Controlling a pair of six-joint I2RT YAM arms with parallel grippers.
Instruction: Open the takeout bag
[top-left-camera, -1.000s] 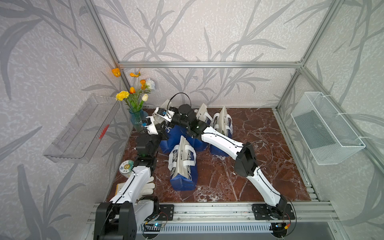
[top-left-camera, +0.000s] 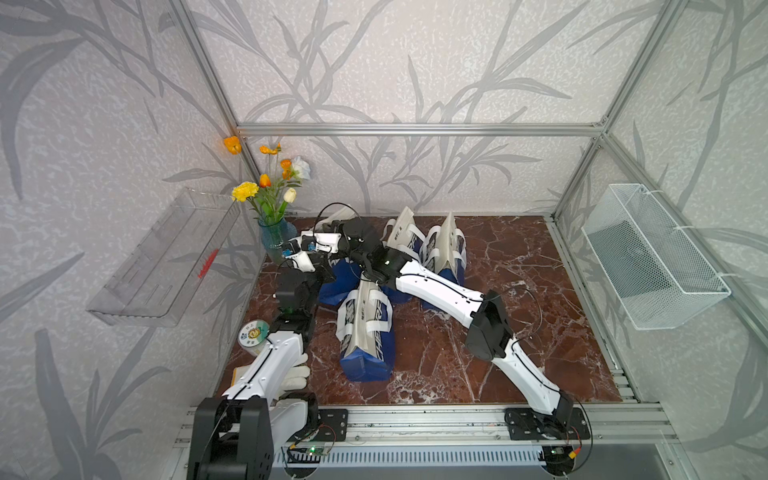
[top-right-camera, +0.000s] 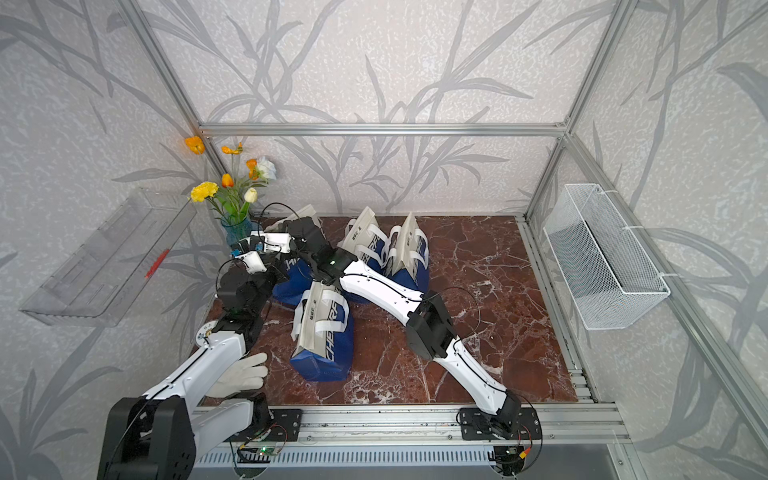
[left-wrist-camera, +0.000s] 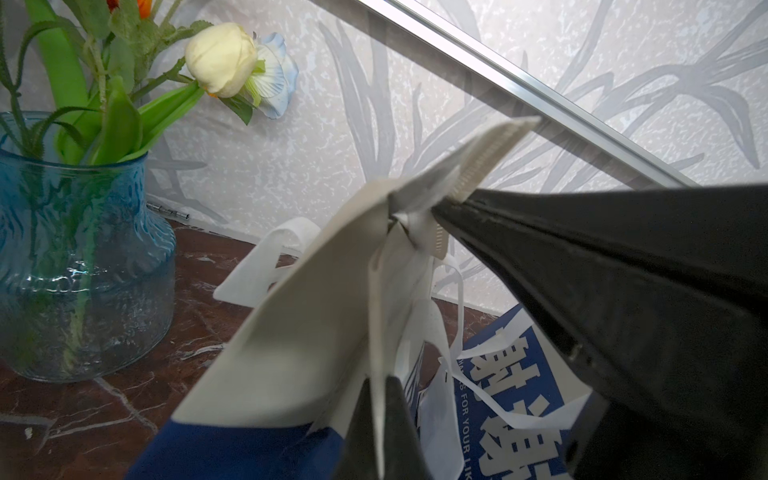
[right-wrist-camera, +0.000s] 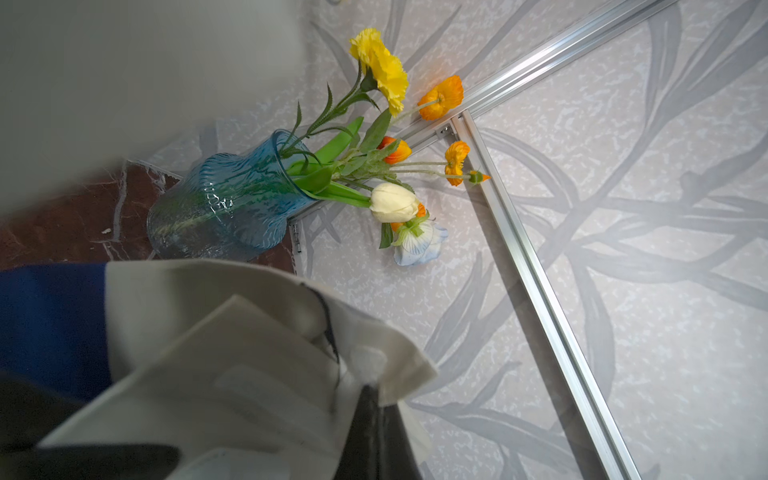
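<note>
A blue-and-cream takeout bag (left-wrist-camera: 296, 336) at the back left is largely hidden under both arms in the top views. In the left wrist view my left gripper is shut with a thin cream edge of that bag between its fingers. My right gripper reaches in from the right, shut on the top edge of the bag; in the right wrist view its tips (right-wrist-camera: 369, 393) meet the cream flap. The bag's top is creased and pulled up at that point.
Other bags (top-left-camera: 368, 336) (top-right-camera: 408, 264) stand at front centre and behind the right arm. A flower vase (left-wrist-camera: 80, 264) is close at back left. A clear bin (top-left-camera: 144, 264) and a mesh basket (top-left-camera: 656, 264) hang at the sides. The table's right part is clear.
My right gripper has moved left and down toward the left gripper, bringing the bag's top with it out of clear view. The left arm has shifted only slightly.
</note>
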